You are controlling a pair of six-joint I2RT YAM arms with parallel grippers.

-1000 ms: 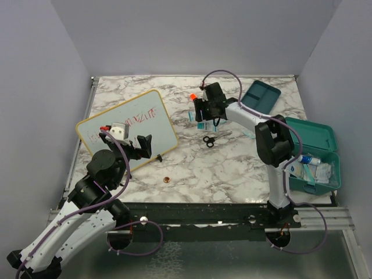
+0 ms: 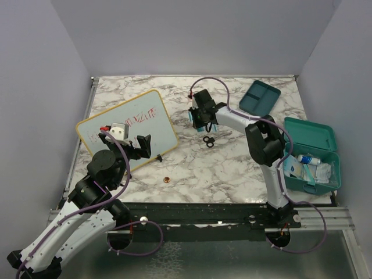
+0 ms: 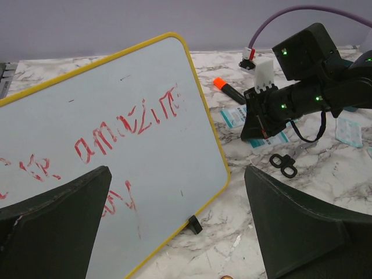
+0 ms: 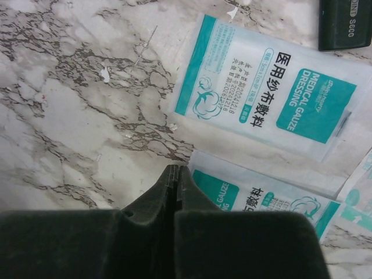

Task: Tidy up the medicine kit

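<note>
My right gripper is shut with nothing visible between its fingers, its tips low at the edge of a gauze packet (image 4: 216, 187); a second gauze packet (image 4: 232, 81) lies just above it in the right wrist view. In the top view that arm covers part of the packets. My left gripper (image 2: 133, 139) stands open over the whiteboard (image 3: 145, 151). The scissors (image 3: 285, 167) lie in front of the packets, and an orange-capped marker (image 3: 231, 90) behind them. The green medicine box (image 2: 309, 185) sits open at the right, holding packets and a bottle (image 2: 308, 160).
A divided dark tray (image 2: 259, 97) lies at the back right. A small round item (image 2: 166, 180) and a black clip (image 3: 195, 224) are near the whiteboard. The front middle of the marble table is mostly clear.
My right gripper has moved leftward and toward the front edge over the gauze packets. The left arm has not moved.
</note>
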